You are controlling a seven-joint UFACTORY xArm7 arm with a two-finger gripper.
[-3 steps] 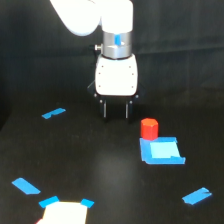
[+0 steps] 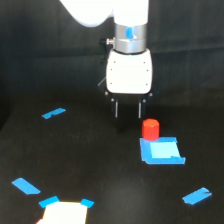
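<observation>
A small red block [image 2: 150, 129] stands on the black table, at the back left edge of a pale square [image 2: 165, 150] bordered with blue tape. My gripper [image 2: 128, 108] points downward behind and slightly left of the block in the camera view. Its two thin dark fingers are spread apart, and nothing shows between them. In the picture the right finger appears close to the block's upper left; how far apart they are in depth, I cannot tell.
Strips of blue tape mark the table at the back left [image 2: 54, 113], front left [image 2: 26, 186] and front right [image 2: 197, 196]. A pale square [image 2: 65, 213] with blue tape at its corners is cut off by the bottom edge. The table's middle is bare.
The arm and gripper have shifted to the right, closer to the red block. The block and the taped squares have not moved.
</observation>
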